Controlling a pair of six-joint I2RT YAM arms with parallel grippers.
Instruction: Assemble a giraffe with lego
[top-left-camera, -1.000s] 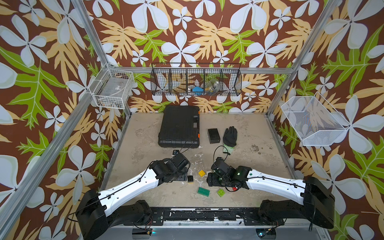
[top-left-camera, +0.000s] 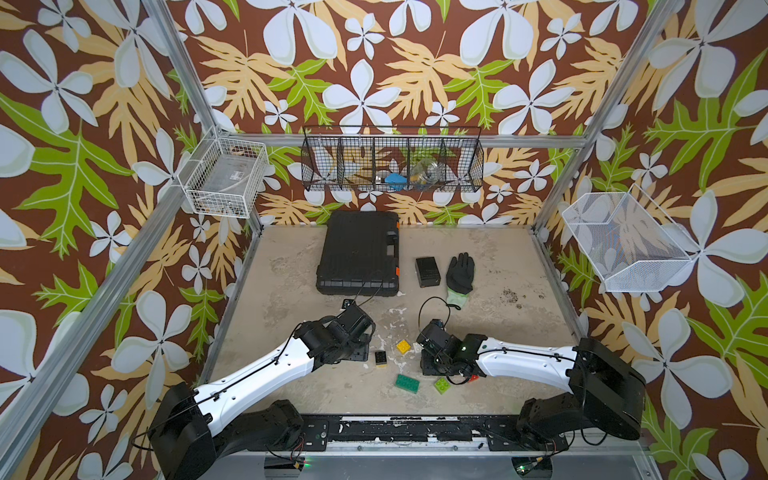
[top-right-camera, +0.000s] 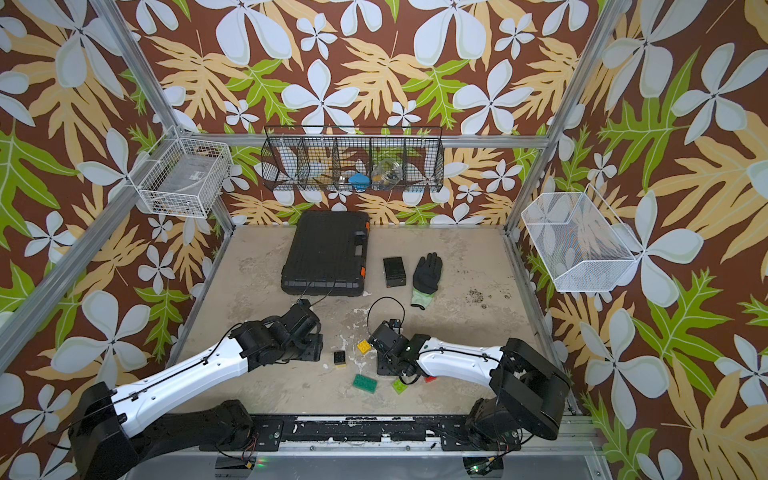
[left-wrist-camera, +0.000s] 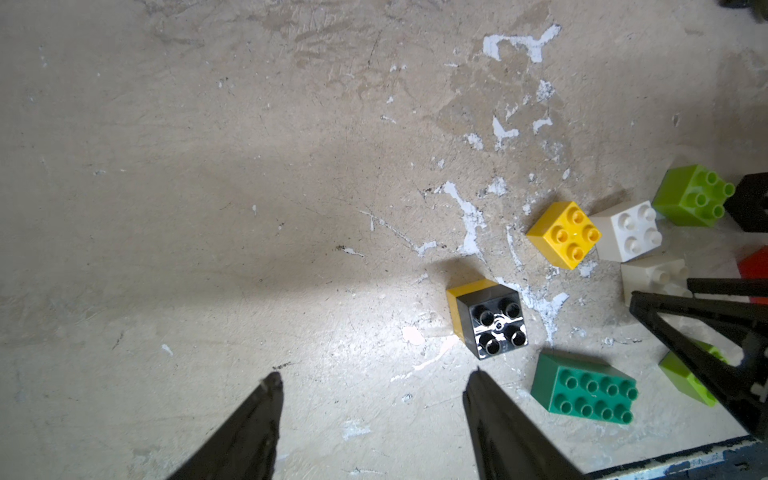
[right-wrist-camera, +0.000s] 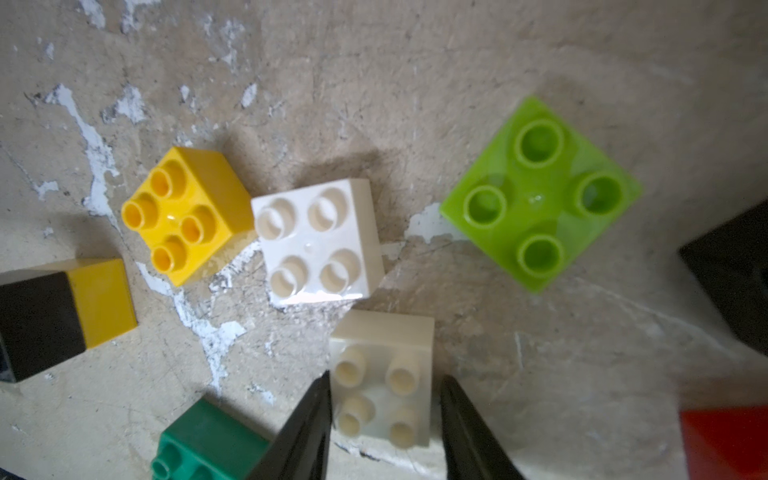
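Observation:
In the right wrist view a white brick stands between the parted fingers of my right gripper; whether they touch it I cannot tell. Just behind lies a second white brick, almost against a yellow brick. A lime brick is to the right. My left gripper is open over bare table, its fingers empty. To its right in the left wrist view are a black-and-yellow piece and a long green brick. Another lime brick is partly covered by my right gripper.
A red brick and a black brick lie right of the right gripper. Farther back are a black case, a small black box and a glove. The table's left side is clear.
My right arm has shifted and its gripper has turned and settled over the bricks. The left arm has drawn slightly left. The visible bricks have stayed put.

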